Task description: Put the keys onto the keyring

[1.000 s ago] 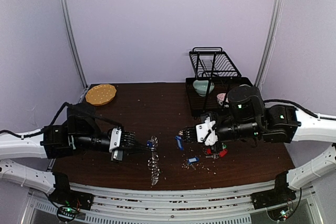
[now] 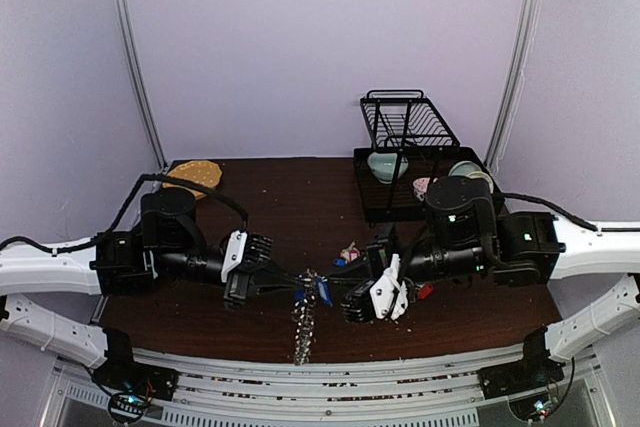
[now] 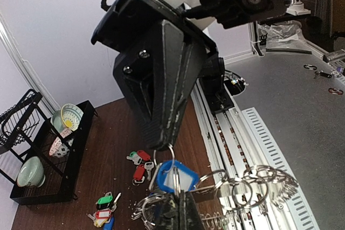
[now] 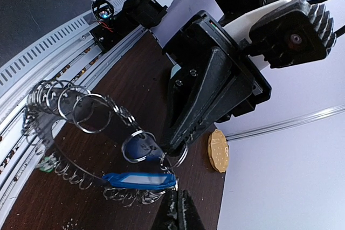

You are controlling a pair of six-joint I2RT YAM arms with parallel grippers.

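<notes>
The keyring (image 2: 303, 332), a long chain of silver rings, hangs below my left gripper (image 2: 299, 285), which is shut on it. A blue key tag (image 2: 324, 292) hangs beside the chain's top. My right gripper (image 2: 331, 279) comes in from the right, its tips almost meeting the left ones. In the left wrist view, the right gripper's fingers (image 3: 161, 125) are shut on the thin ring above the blue tag (image 3: 178, 177). Seen from the right wrist, the blue tag (image 4: 141, 180) lies among the chain's rings (image 4: 86, 106). Whether its ring passes through the chain, I cannot tell.
Several tagged keys lie on the table, red tags (image 3: 141, 157) and a green-red-blue group (image 3: 104, 208) among them. A black dish rack (image 2: 385, 209) with bowls stands at the back right. A tan round object (image 2: 196, 175) lies back left. The table's middle back is clear.
The right gripper has moved left with the blue tag, while the left gripper has shifted slightly right with the chain. Both tips now almost meet, and the chain has swung about.
</notes>
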